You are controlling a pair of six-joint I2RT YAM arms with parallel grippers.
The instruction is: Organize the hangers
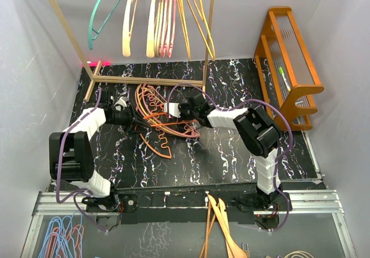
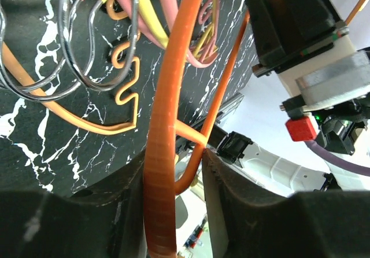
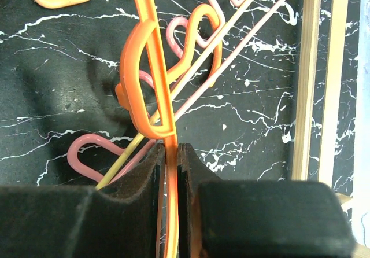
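Note:
An orange hanger [image 2: 167, 107] is raised over a loose pile of pink, yellow and orange hangers [image 1: 159, 146] on the black marble surface. My right gripper is shut on the orange hanger's straight bar. My left gripper [image 1: 137, 123] is at the other end of that hanger; in the left wrist view its dark fingers [image 2: 230, 217] are either side of the orange bar, partly hidden by it, and whether they grip it is unclear. Metal-coloured hooks [image 2: 101, 81] lie in the pile.
A wooden rack base rail [image 1: 144, 80] runs behind the pile, with teal, cream, pink and yellow hangers [image 1: 159, 21] hanging above. A wooden shelf unit [image 1: 306, 76] stands back right. More hangers [image 1: 225, 229] lie below the front edge.

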